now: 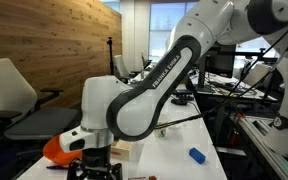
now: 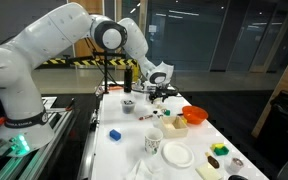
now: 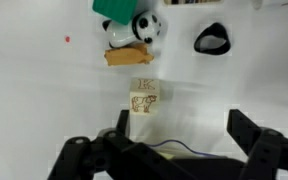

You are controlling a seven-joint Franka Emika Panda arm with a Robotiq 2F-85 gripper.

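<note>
My gripper stands open above the white table, its two dark fingers wide apart with nothing between them. Ahead of the fingers in the wrist view lies a small pale wooden block (image 3: 144, 97) with dark lettering. Past it are an orange-brown piece (image 3: 129, 55), a black-and-white toy (image 3: 134, 30) and a green object (image 3: 114, 8) cut off by the top edge. A black ring-like item (image 3: 213, 40) lies to the right. In exterior view 1 the gripper (image 1: 96, 168) hangs at the lower left, its tips near the bottom edge.
An orange bowl (image 2: 215, 116) and a tan box (image 2: 174, 130) stand close to the arm. A white cup (image 2: 152, 141), a white plate (image 2: 178, 154) and a green-yellow sponge (image 2: 220, 149) lie nearer that camera. Around a blue block (image 2: 115, 134) the table is mostly clear.
</note>
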